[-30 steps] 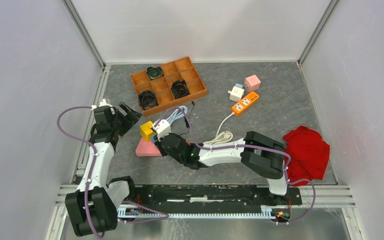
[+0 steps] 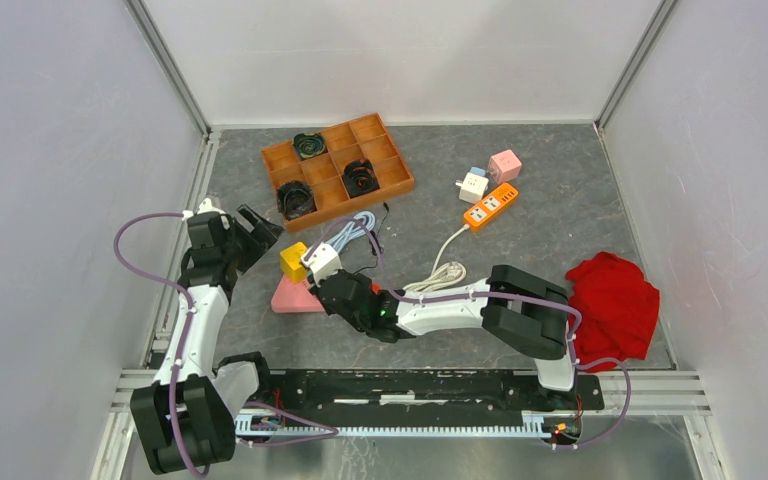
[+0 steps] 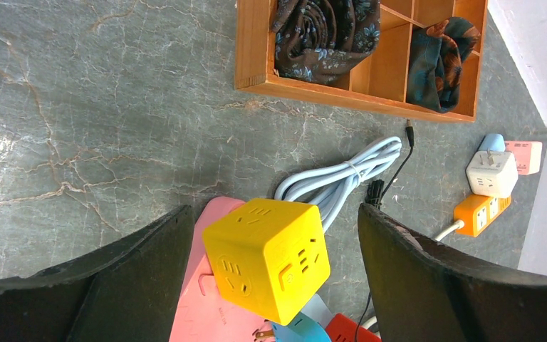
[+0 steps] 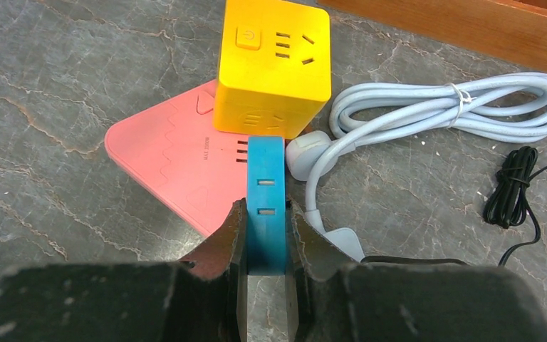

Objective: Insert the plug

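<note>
A yellow cube socket (image 4: 274, 64) rests on a flat pink power strip (image 4: 164, 149), near the table's front left. My right gripper has its fingers either side of a blue plug adapter (image 4: 265, 174) lying at the pink strip's slotted end; whether they grip it firmly is unclear. My left gripper is open above the yellow cube, with nothing held.
A wooden compartment tray (image 2: 392, 175) sits at the back. Coiled cables (image 4: 449, 107) lie right of the strip. An orange strip (image 2: 500, 200), white adapter (image 2: 472, 190) and red cloth (image 2: 610, 310) are farther right.
The right gripper has shifted very slightly at the blue adapter. The left arm has not moved.
</note>
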